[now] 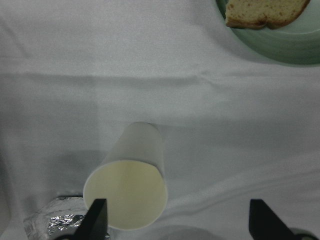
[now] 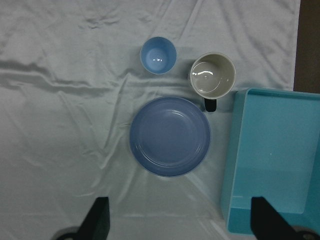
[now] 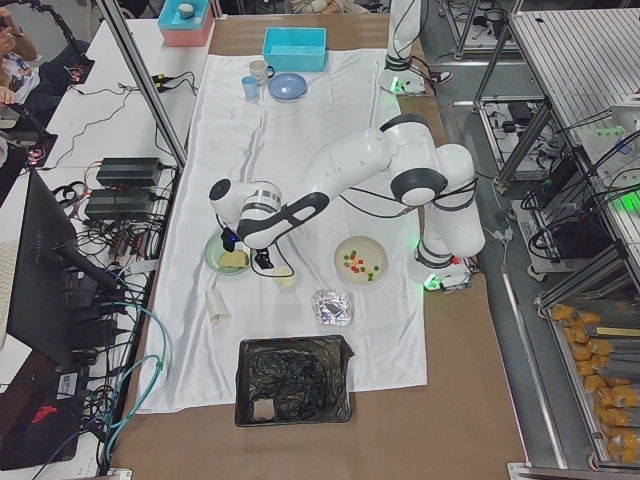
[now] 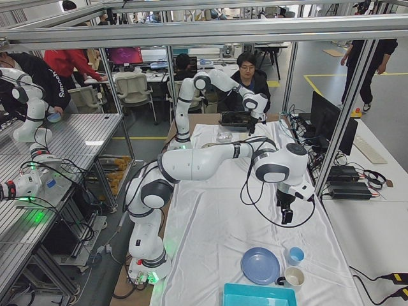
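My open left gripper hangs over the cloth near a green plate [image 3: 216,262] with a bread slice [image 1: 262,11]. In the left wrist view a pale paper cup [image 1: 125,195] stands upright, with crumpled foil [image 1: 62,222] beyond it. My open right gripper is above the other end, facing a blue plate [image 2: 170,137], small blue cup [image 2: 158,55], pale mug [image 2: 212,75] and turquoise bin [image 2: 270,150].
A dish with red and green pieces [image 3: 360,273] sits near the left arm's base. A black-lined bin [image 3: 300,385] stands at the table's end. The cloth's middle is largely clear.
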